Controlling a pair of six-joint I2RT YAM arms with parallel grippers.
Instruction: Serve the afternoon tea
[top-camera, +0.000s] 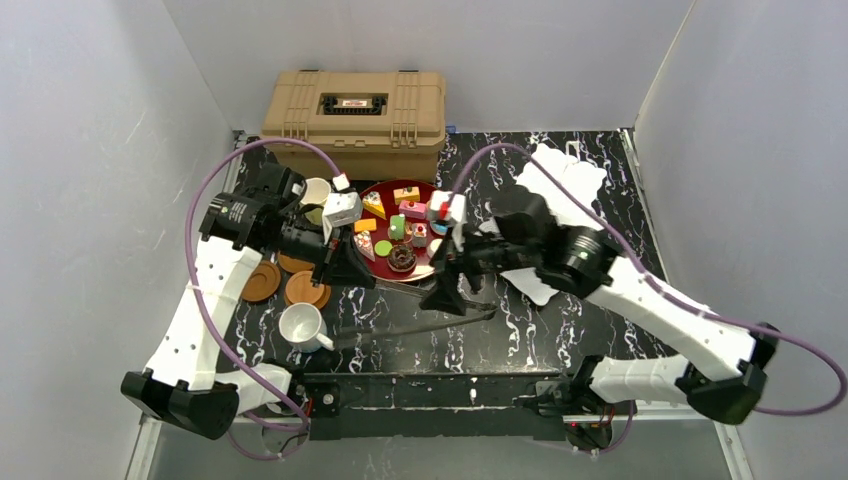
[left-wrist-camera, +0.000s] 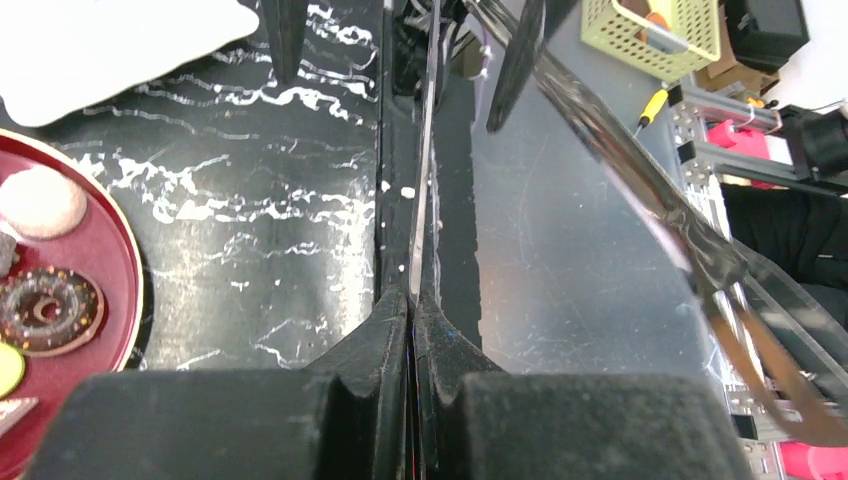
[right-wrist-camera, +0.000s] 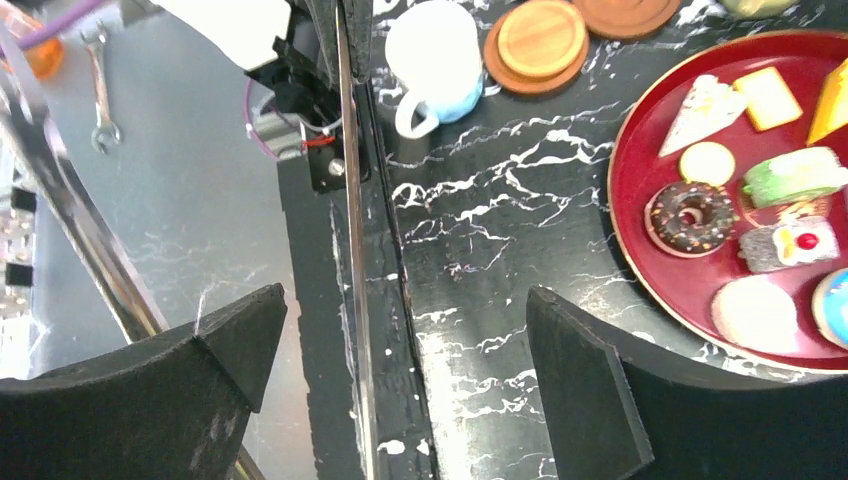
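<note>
Metal serving tongs (left-wrist-camera: 425, 180) hang over the front of the table, one arm pinched in my left gripper, which is shut on it. Their other arm (top-camera: 415, 328) swings free toward the front, with a fork-like end in the left wrist view. My right gripper is open around the gripped arm near the bend; dark gaps show between that arm and both fingers. A red plate (top-camera: 382, 270) of toy cakes lies behind the grippers, including a chocolate donut (right-wrist-camera: 690, 218) and a cake slice (right-wrist-camera: 704, 112).
A white cup (top-camera: 300, 325) stands at the front left beside wooden coasters (top-camera: 305, 290). A tan case (top-camera: 295, 105) closes off the back. White cloth (top-camera: 575, 180) covers part of the right side; bare marble (top-camera: 590, 325) lies at front right.
</note>
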